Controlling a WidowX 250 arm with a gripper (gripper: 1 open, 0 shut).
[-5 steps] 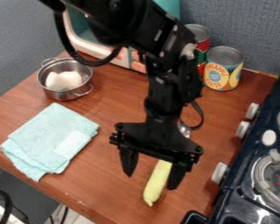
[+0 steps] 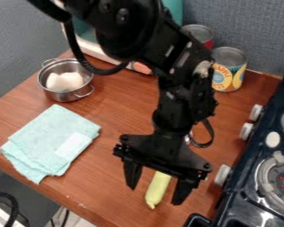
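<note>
My black gripper (image 2: 159,183) hangs open over the middle of the wooden counter, its two fingers pointing down. A pale yellow elongated object (image 2: 156,191), like a banana or corn, lies on the wood beneath it, between the fingers as seen from this view. Whether the fingertips touch it I cannot tell. Part of it is hidden behind the gripper.
A steel pot (image 2: 65,89) with white items and a folded light-blue cloth (image 2: 50,142) lie on the left. Cans (image 2: 227,73) and a teal container (image 2: 172,11) stand at the back. A stove (image 2: 269,160) borders the right side.
Over the last second the gripper has shifted slightly right and lower over the yellow object, which lies in the same place.
</note>
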